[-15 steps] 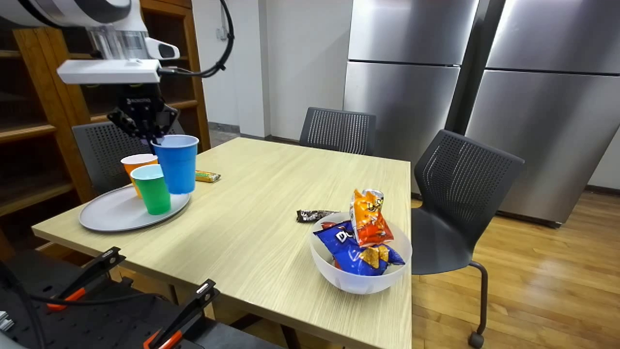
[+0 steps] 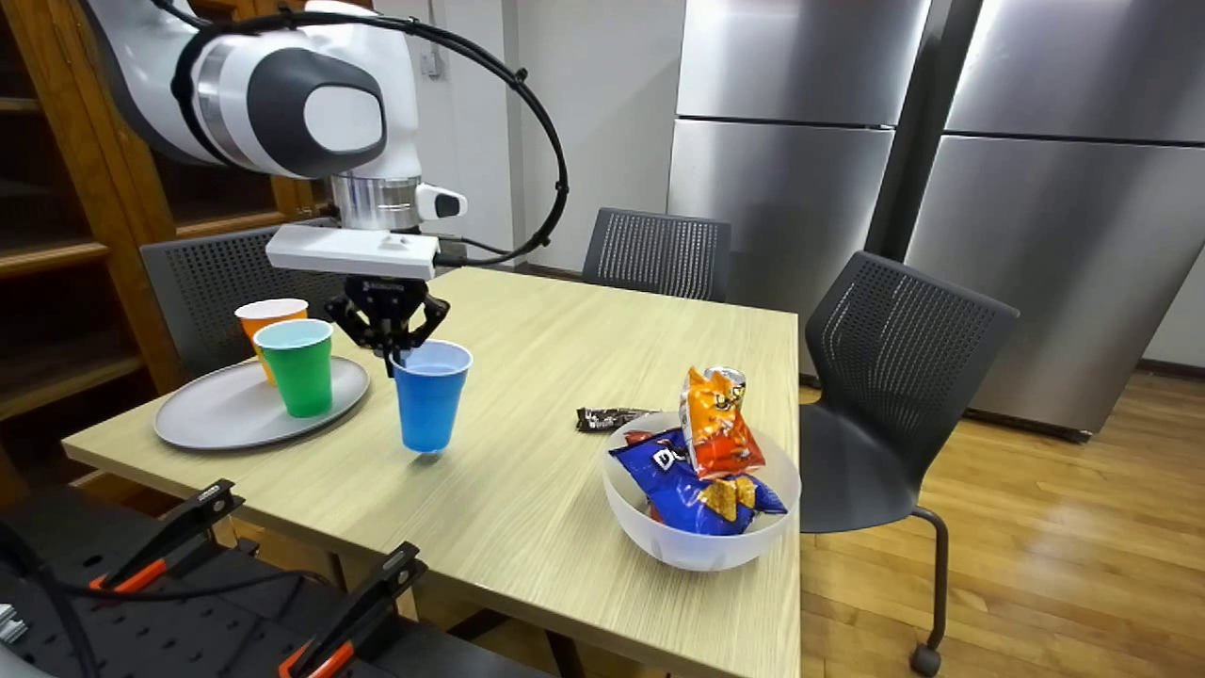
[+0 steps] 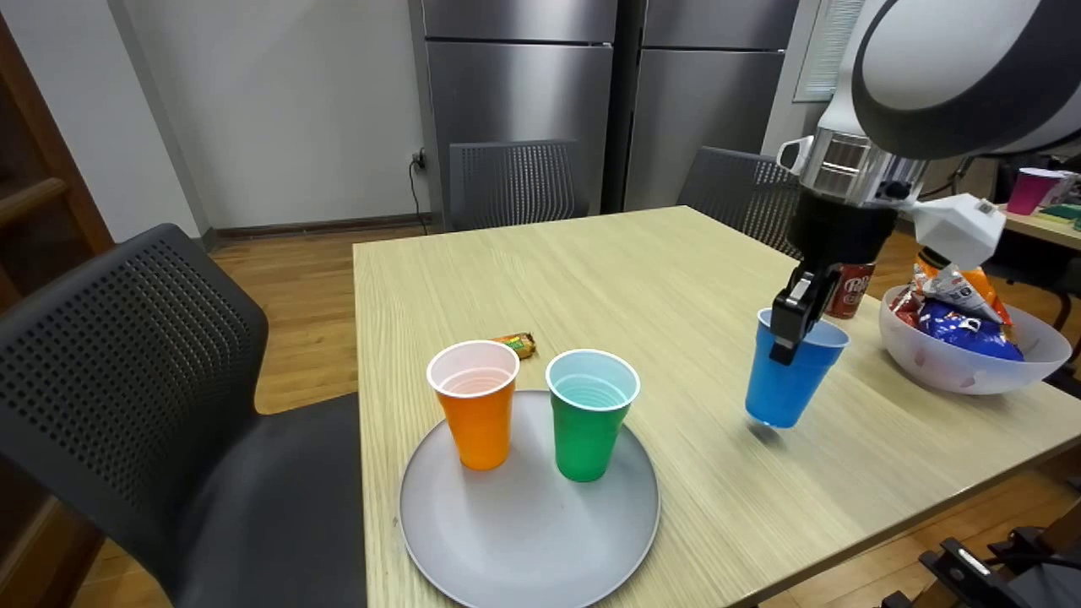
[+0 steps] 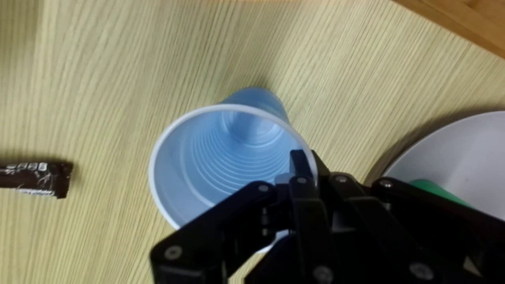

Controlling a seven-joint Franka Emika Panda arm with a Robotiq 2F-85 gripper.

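The blue plastic cup [image 2: 429, 401] is pinched at its rim by my gripper [image 2: 393, 360], whose fingers are shut with the thin wall between them. In the wrist view one finger [image 4: 299, 165] lies inside the cup [image 4: 227, 156] and the other outside. The cup tilts slightly, its base just above or at the table; a shadow shows beneath it. On the grey plate [image 3: 527, 547] stand an orange cup [image 3: 481, 420] and a green cup [image 3: 588, 431], both upright. The blue cup is off the plate, to its right in exterior view 2.
A translucent bowl [image 2: 700, 548] of snack bags stands at the table's right front, with a dark-wrapped bar [image 2: 616, 419] behind it. A soda can [image 3: 851, 289] and a wrapped snack [image 3: 517, 344] are also on the table. The table's middle is bare.
My gripper has carried the blue cup to the right and down, away from beside the plate. The orange and green cups have not moved.
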